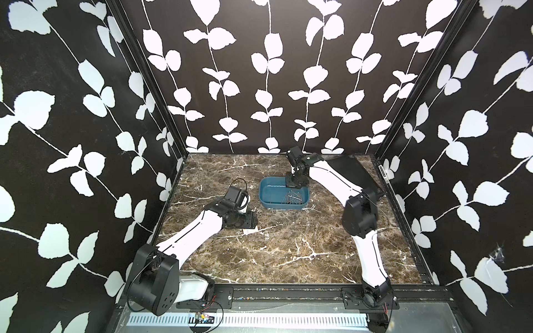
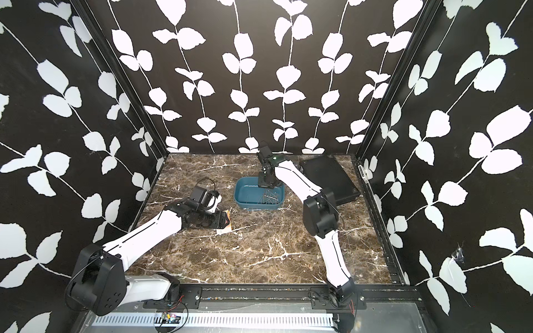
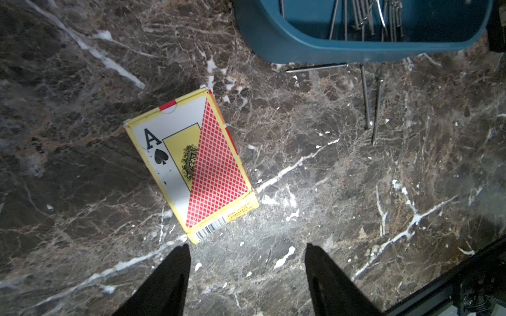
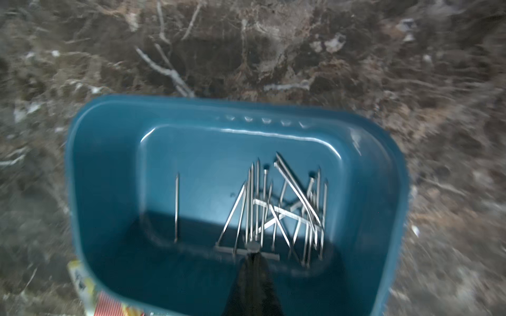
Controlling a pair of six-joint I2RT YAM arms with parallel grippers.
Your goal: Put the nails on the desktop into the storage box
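The blue storage box [image 4: 158,113] has several nails [image 4: 290,210] lying in it, one apart from the pile. Over the box, my right gripper is shut. A nail lies crosswise right at its tips; I cannot tell whether it is held. Outside the box's near wall, the left wrist view shows one nail [image 3: 316,68] beside the wall and two more side by side on the desktop. My left gripper is open and empty, left of these nails and above the desktop near the card box.
A playing-card box [image 3: 192,163] lies left of the storage box, in front of my left fingers. A black flat case [image 2: 330,179] rests at the back right. The front middle of the desktop [image 1: 294,255] is clear.
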